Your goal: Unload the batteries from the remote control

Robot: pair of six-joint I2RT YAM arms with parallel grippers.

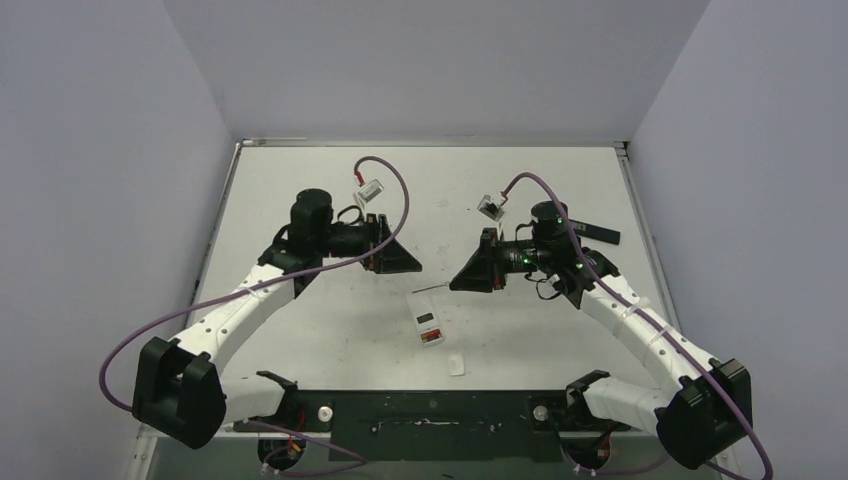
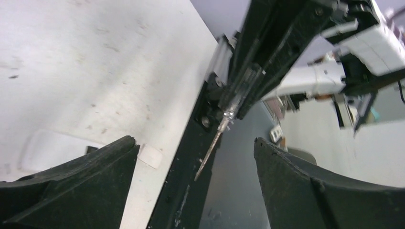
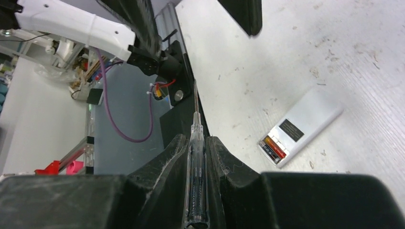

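Note:
On the table lies a white remote control (image 1: 425,318), its battery bay uncovered. Two batteries (image 3: 274,148) sit in that bay, one orange-red and one dark. A small white cover (image 1: 457,365) rests apart from the remote, nearer the front edge. My right gripper is shut on the clear handle of a thin screwdriver (image 3: 197,126), whose shaft points away from the fingers toward the left arm. Across from it, my left gripper stands open in the air, nothing between its fingers. Both grippers are above the table, behind the battery end of the remote.
A black bar-shaped object (image 1: 597,232) lies at the right side of the table behind the right arm. The white table (image 1: 330,350) is mostly bare around the remote. A dark strip (image 1: 430,425) runs along the front edge.

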